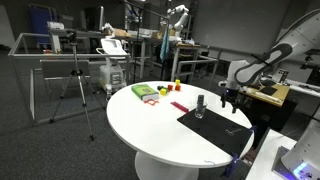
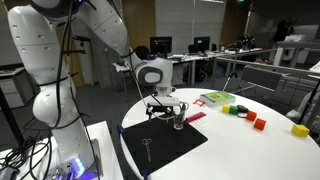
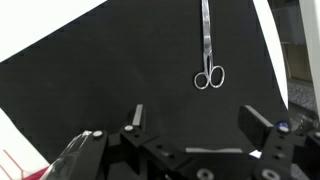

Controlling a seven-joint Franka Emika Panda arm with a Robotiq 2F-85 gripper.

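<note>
My gripper (image 1: 228,108) hangs above the far right part of the black mat (image 1: 208,132), its fingers apart. Nothing shows between its fingertips in the wrist view. Silver scissors (image 3: 208,60) lie on the mat, with their handle loops toward the gripper and a little ahead of it. Exterior view 2 has the scissors (image 2: 148,149) on the near left part of the mat, apart from the gripper (image 2: 160,117). A clear cup-like container (image 1: 200,106) with something dark in or behind it stands at the mat's far side.
Beyond the mat are a red bar (image 1: 180,107), a green and white box (image 1: 145,93) and several coloured blocks (image 2: 259,125). A blue thing (image 2: 121,130) hangs at the table's edge. The left half of the white table (image 1: 140,125) is largely bare.
</note>
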